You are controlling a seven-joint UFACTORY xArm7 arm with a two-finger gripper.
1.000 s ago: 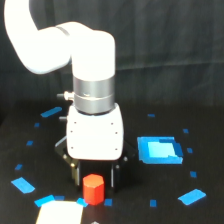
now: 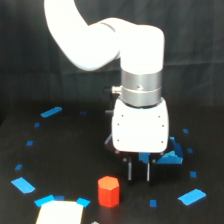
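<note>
A red block sits on the black table near the front. Up and to its right is my gripper, pointing down with its dark fingers a little apart. No object shows held between them, and the red block is clear of them to the left. Behind the fingers lies a blue square tray, largely hidden by the white gripper body.
A pale cream object is cut off by the bottom edge, left of the block. Flat blue strips and small blue squares are scattered over the table. Open table lies on the left.
The arm has swung right, from over the red block to in front of the blue tray. The gap between its fingers looks narrower. The block sits slightly farther right.
</note>
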